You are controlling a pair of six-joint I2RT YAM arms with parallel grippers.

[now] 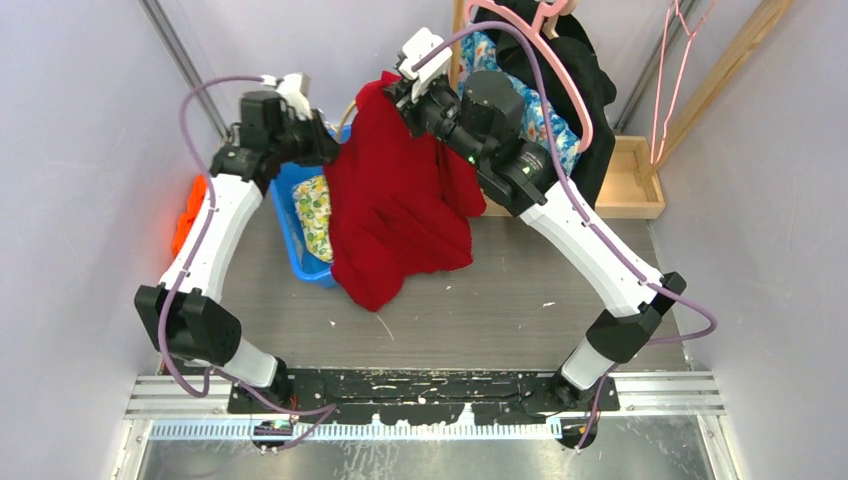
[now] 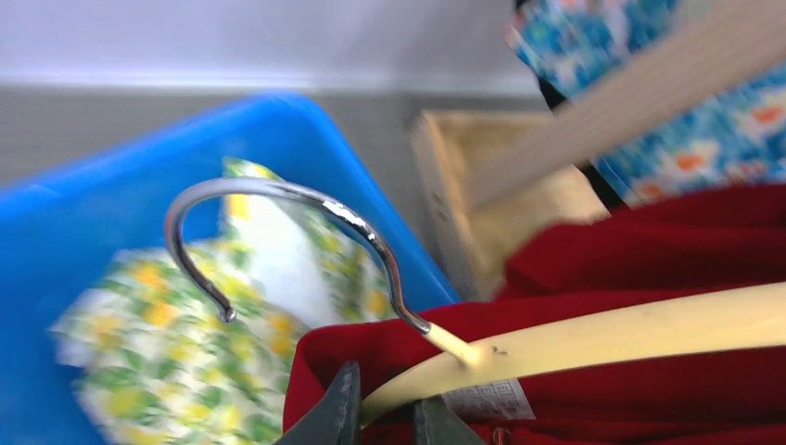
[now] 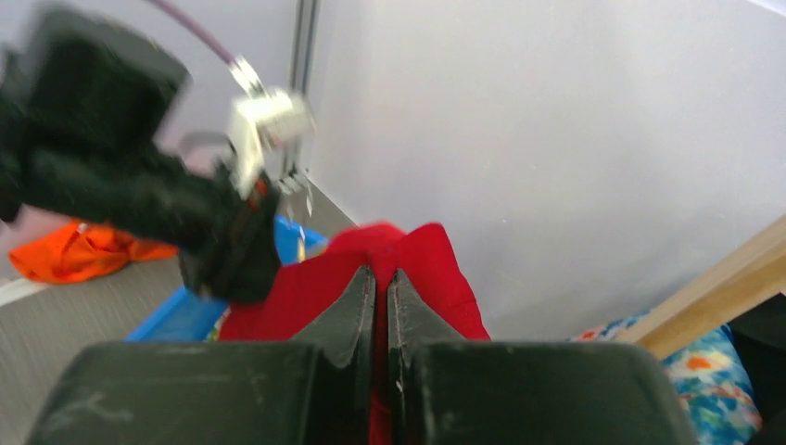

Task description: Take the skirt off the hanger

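A red skirt (image 1: 395, 210) hangs between my two grippers. My left gripper (image 1: 330, 152) is shut on the yellow hanger (image 2: 612, 330), whose metal hook (image 2: 373, 236) shows in the left wrist view, with red cloth around it. My right gripper is shut on the skirt's top edge, the cloth bunched between its fingers. In the top view the hanger is mostly hidden behind the left gripper and the cloth.
A blue bin (image 1: 296, 235) with lemon-print cloth is under the left side. Orange cloth (image 3: 74, 255) lies at far left. Behind the right arm are a wooden rack, pink hanger, black and blue floral garments and a wooden box (image 1: 620, 200).
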